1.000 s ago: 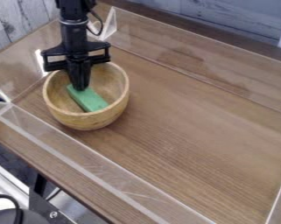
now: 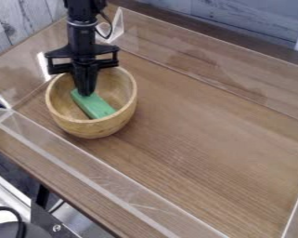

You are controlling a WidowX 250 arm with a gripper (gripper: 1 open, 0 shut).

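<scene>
A black gripper (image 2: 84,78) reaches down from the top left into a light wooden bowl (image 2: 118,118) on the left part of the table. A green block (image 2: 94,105) lies inside the bowl, its upper end just beneath the gripper's fingertips. The fingers look close together; whether they touch the block is hard to tell.
The wooden table (image 2: 207,139) is bare across the middle and right. The bowl stands near the table's left edge, beside pale strips along that edge. A dark cable curves at the bottom left.
Very little differs; the gripper, bowl and green block stay nearly in place, with at most a slight shift.
</scene>
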